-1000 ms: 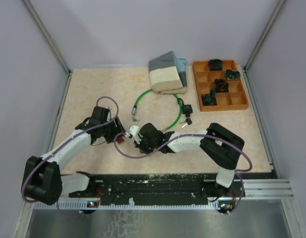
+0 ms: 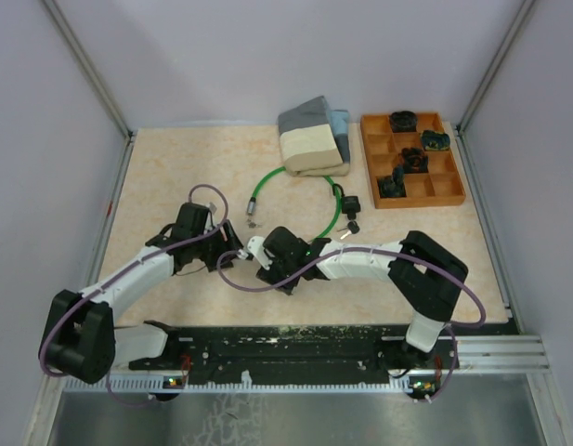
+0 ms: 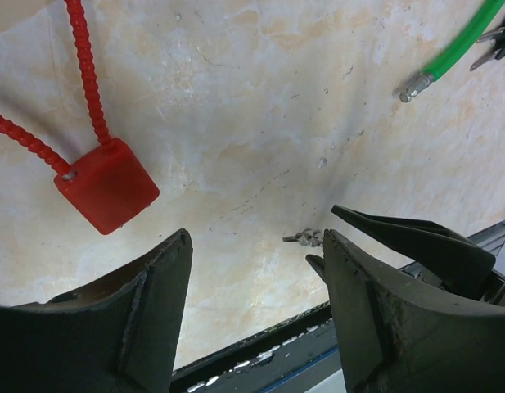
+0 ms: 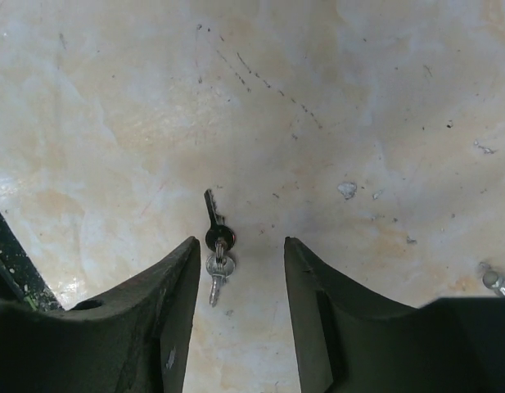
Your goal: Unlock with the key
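Observation:
A red padlock (image 3: 106,184) with a beaded red cable lies on the table in the left wrist view, left of my left gripper, which is open with nothing between its fingers. Two small keys joined together, one (image 4: 220,246) with a dark head and one silver, lie under my right gripper, which is open above them. In the top view both grippers (image 2: 221,251) are near the middle, the right one mostly hiding what is beneath it.
A green cable lock (image 2: 267,178) with black parts lies behind the grippers. A folded cloth (image 2: 309,149) and a wooden compartment tray (image 2: 425,186) stand at the back. The table's front edge is close.
The right arm has shifted slightly to the right over the last second. The left arm has moved slightly as well.

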